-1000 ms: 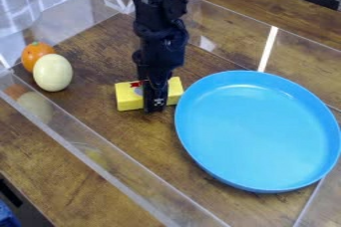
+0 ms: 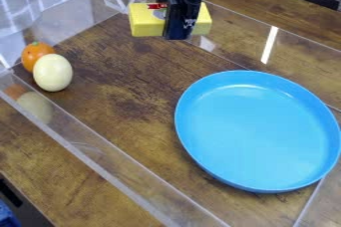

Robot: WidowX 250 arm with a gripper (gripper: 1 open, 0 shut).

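A yellow block hangs high at the top centre of the camera view, with my dark gripper shut on it. The gripper covers the block's middle, and its arm runs out of the top edge.
A blue plate fills the right side. A cream-coloured ball and an orange lie at the left. Clear plastic edges run along the left and right. The wooden table is bare in the middle.
My gripper has risen up and back with the yellow block in it, off the spot between the ball and the blue plate where it was before.
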